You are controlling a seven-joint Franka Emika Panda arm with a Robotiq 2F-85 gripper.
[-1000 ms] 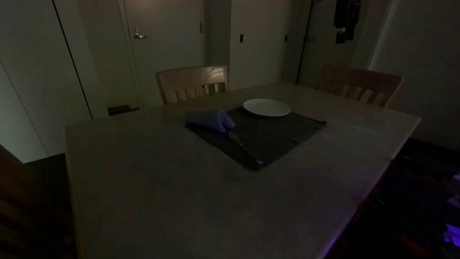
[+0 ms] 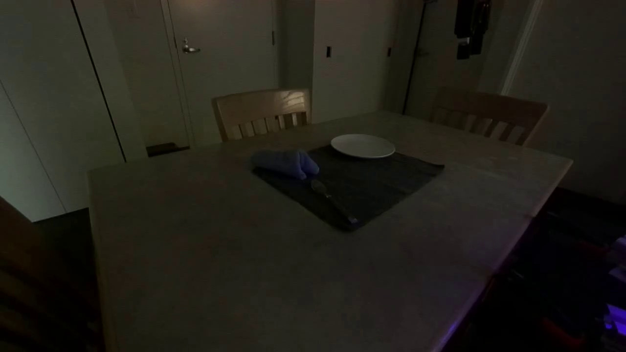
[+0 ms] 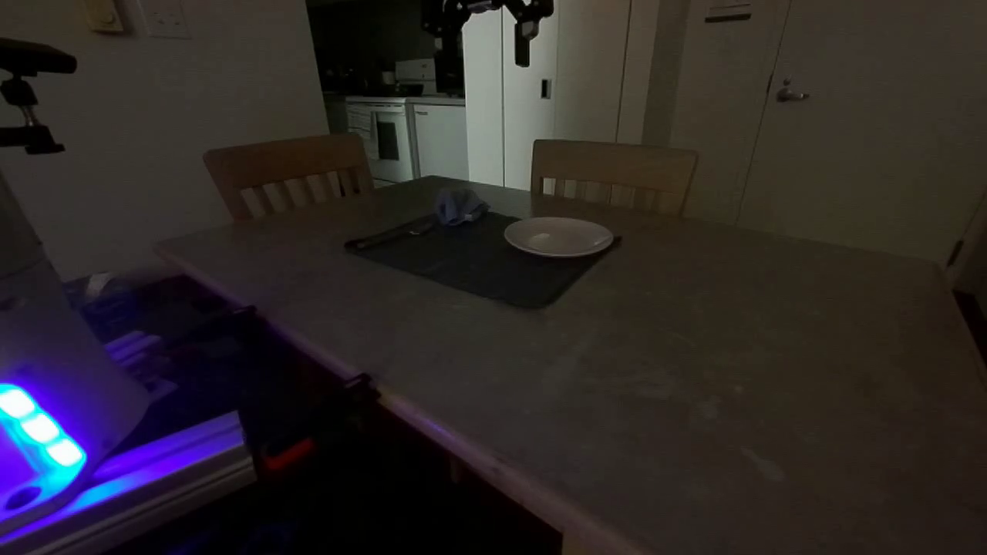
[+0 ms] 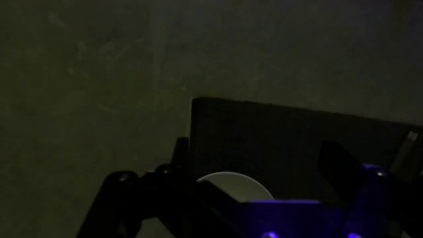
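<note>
High above the table, at the top of exterior view 2, my gripper (image 3: 486, 54) hangs open, its two fingers wide apart and nothing between them. In the wrist view the dark fingers (image 4: 181, 152) stand on either side of the plate's edge, well above it. A white plate (image 2: 362, 146) lies on the dark placemat (image 2: 375, 182). Toward the mat's other side are a crumpled blue cloth (image 2: 285, 163) and a spoon (image 2: 334, 202). Only part of the plate (image 4: 238, 186) shows past the gripper in the wrist view.
The room is very dim. Wooden chairs (image 2: 264, 111) stand along the table's edges. The lit arm base (image 3: 55, 407) is beside the table. A dark hanging shape (image 2: 472, 26) at the top right is unclear.
</note>
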